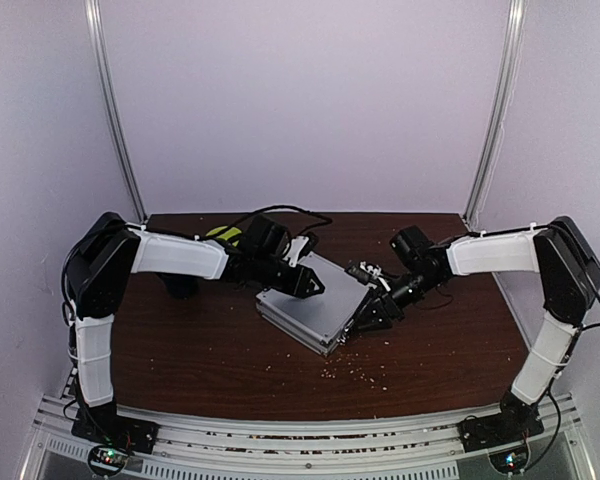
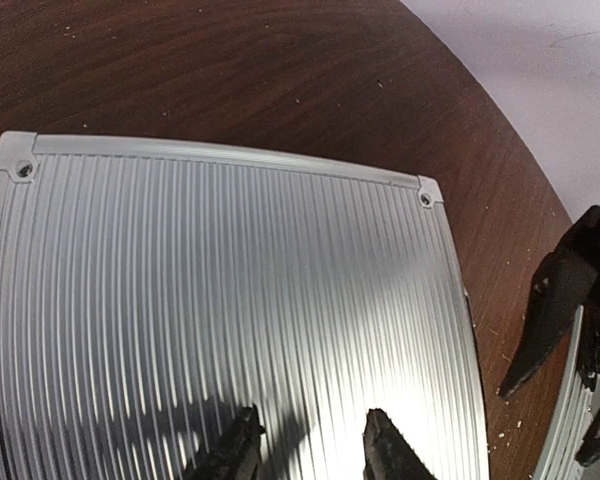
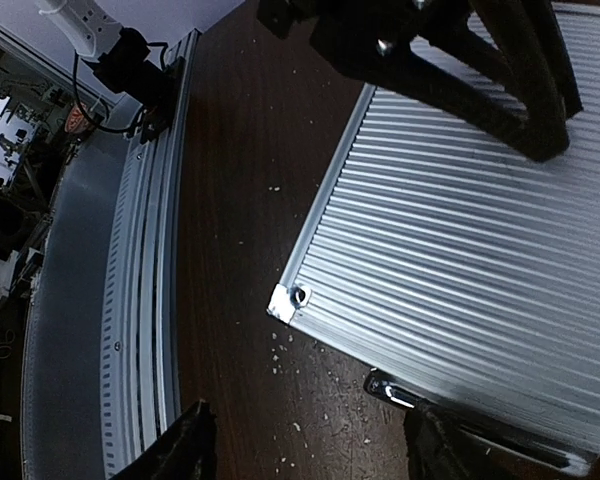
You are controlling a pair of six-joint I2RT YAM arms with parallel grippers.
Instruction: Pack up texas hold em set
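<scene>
A silver ridged case (image 1: 308, 314), lid down, lies turned at an angle on the table. My left gripper is over the lid; its fingertips stand a moderate gap apart, and only ridged lid shows between them. Whether they touch the lid is not clear. At the case's right side is my right gripper, open, with bare table between its fingers. A dark, shiny handle (image 3: 500, 432) sticks out from that side of the case, near one finger of the right gripper. No cards or chips are visible; the case's inside is hidden.
Small pale crumbs (image 1: 342, 372) lie on the table in front of the case. Behind the left arm are a yellow-green thing (image 1: 223, 232) and a dark object (image 1: 178, 285), both partly hidden. The table's front and right areas are mostly clear.
</scene>
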